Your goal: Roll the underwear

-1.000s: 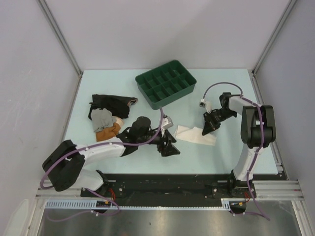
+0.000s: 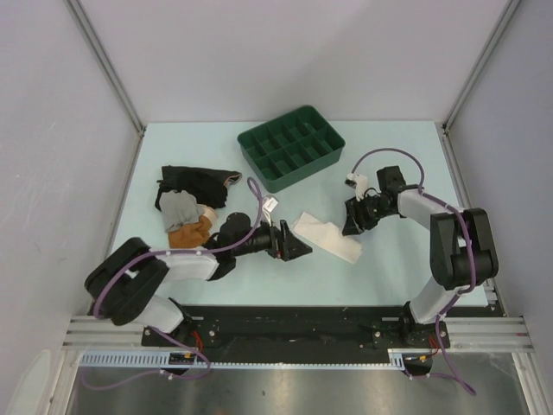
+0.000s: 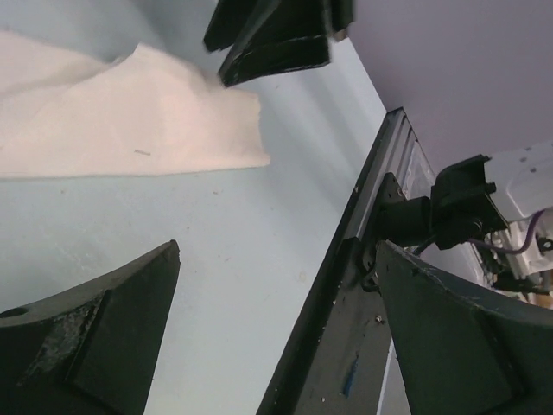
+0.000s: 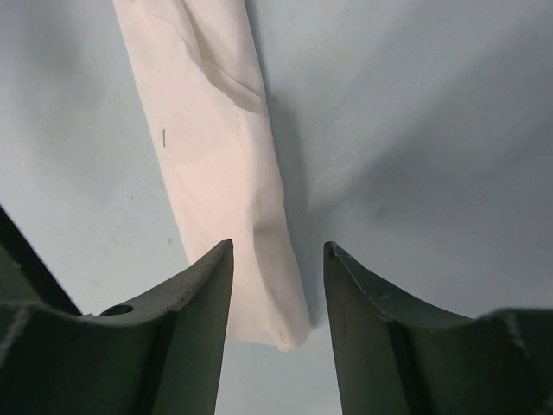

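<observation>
A pale cream pair of underwear (image 2: 327, 235) lies as a folded strip on the pale blue table, slanting down toward the front right. In the right wrist view the underwear (image 4: 229, 164) shows a raised fold along one long edge. My right gripper (image 2: 349, 226) is open over its right end; from its own wrist the gripper has the cloth below and partly between its fingers, not gripped. The open left gripper (image 2: 298, 246) hovers at the near side of the strip. Bare table shows between its fingers in the left wrist view.
A green compartment box (image 2: 292, 147) stands empty at the back. Piled at the left are black (image 2: 197, 184), grey (image 2: 180, 210) and brown garments (image 2: 191, 233). Bare table lies in front of the strip and at the far right.
The cloth has shifted left and slightly toward the front since a second ago, and its right end points more toward the front. Both arms have changed pose; my right gripper has moved left.
</observation>
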